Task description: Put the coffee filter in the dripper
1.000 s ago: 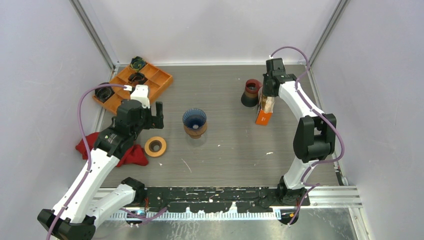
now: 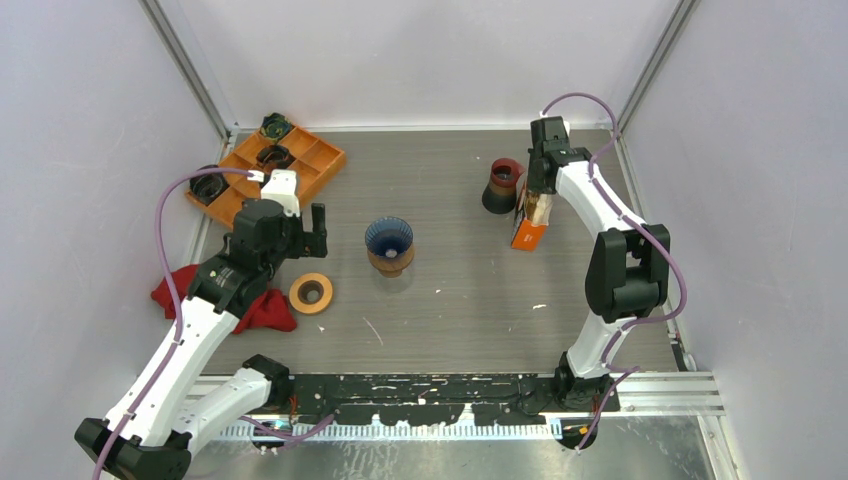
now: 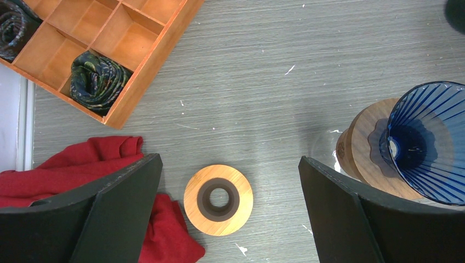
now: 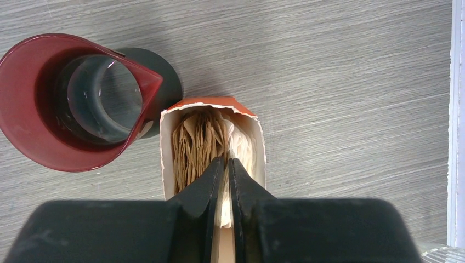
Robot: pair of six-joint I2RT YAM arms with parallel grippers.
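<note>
The blue ribbed dripper (image 2: 388, 238) stands on a wooden base mid-table; the left wrist view also shows the dripper (image 3: 425, 142) at its right edge. My left gripper (image 2: 318, 232) hangs to its left, open and empty, its fingers (image 3: 351, 216) wide apart. Brown coffee filters (image 4: 194, 145) and white ones fill an orange box (image 4: 163, 148). Over that box, my right gripper is shut, tips down among the papers. A thin brown filter edge runs up between its fingertips; how deep the hold goes is hidden.
A red-and-dark carafe (image 4: 24, 104) stands right beside the box on its left. Toward the left lie a wooden ring (image 2: 311, 293), a red cloth (image 2: 266, 312) and a compartment tray (image 2: 318, 158). Bare table separates dripper and box.
The right arm has shifted very slightly at the box. My left arm, the dripper and the carafe have stayed put.
</note>
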